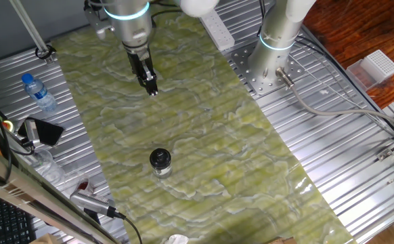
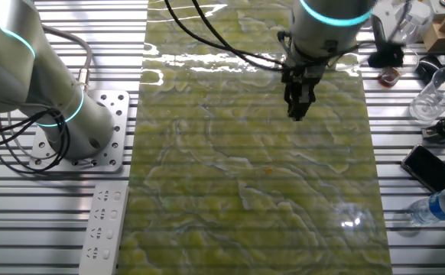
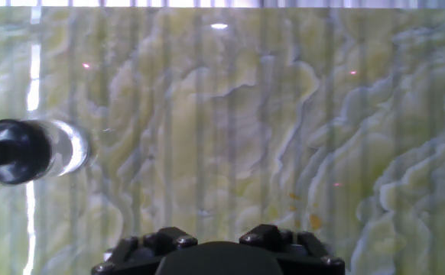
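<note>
A clear bottle with a black cap stands upright on the green marbled sheet, near the middle of exterior view 1. At the left edge of the wrist view the same black-capped bottle appears, well to the side of the fingers. My gripper hangs above the sheet, pointing down and clearly apart from the bottle. Its two fingertips show separated at the bottom of the wrist view, so the gripper looks open, with nothing seen between them. In exterior view 2 the gripper is visible, but the bottle is not.
A water bottle and a phone lie along the left side. A silver cylindrical device with a cable is at the lower left. A white power strip lies beside the sheet. Most of the sheet is bare.
</note>
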